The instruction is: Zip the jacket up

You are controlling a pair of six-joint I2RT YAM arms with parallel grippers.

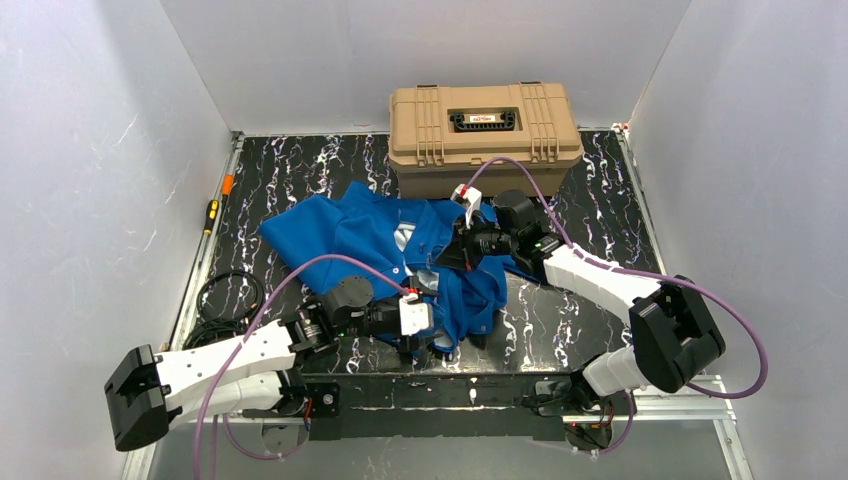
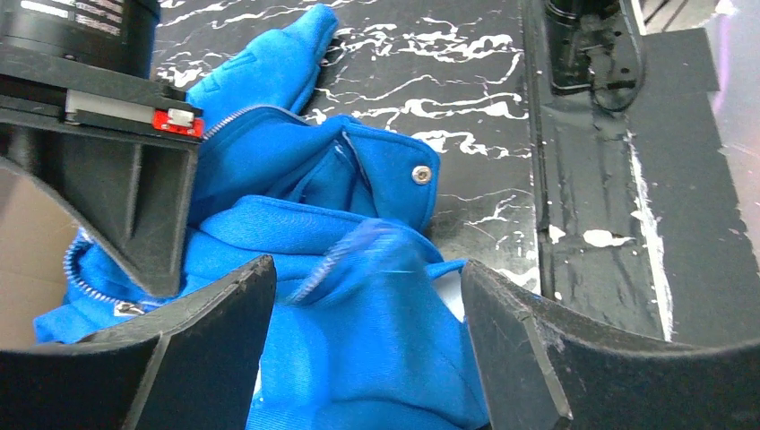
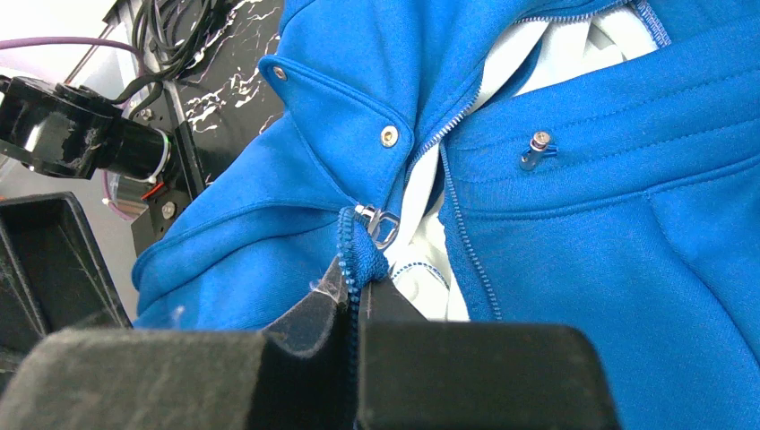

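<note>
The blue jacket (image 1: 330,230) lies spread with its zipper parted over a white lining (image 3: 430,242). My right gripper is shut on a zipper edge of the jacket, with the metal zipper pull (image 3: 385,228) just beyond its fingertips. In the top view, my left gripper (image 1: 423,330) is over the jacket's front part. In the left wrist view, its fingers (image 2: 179,358) are wide apart around loose blue fabric, holding nothing; part of the zipper tape there is blurred.
A tan case (image 1: 486,140) stands at the back of the marble-patterned table (image 1: 600,200). Coiled black cables (image 1: 230,282) and screwdrivers (image 1: 211,215) lie along the left side. Bare table shows on the right.
</note>
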